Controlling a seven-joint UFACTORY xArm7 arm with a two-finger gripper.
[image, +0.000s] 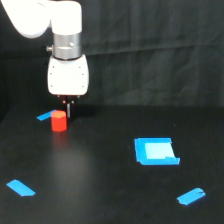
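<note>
A small red many-sided block sits on the black table at the left. My gripper, hanging from the white arm, points down just behind and slightly right of the block's top, as seen from the camera. The fingers are small and dark against the background, so how the fingers stand cannot be made out. Whether they touch the block is also unclear; it rests on the table.
A blue-taped square with a white centre lies to the right. Blue tape strips mark the table at front left, front right and behind the block. The middle of the table is clear.
</note>
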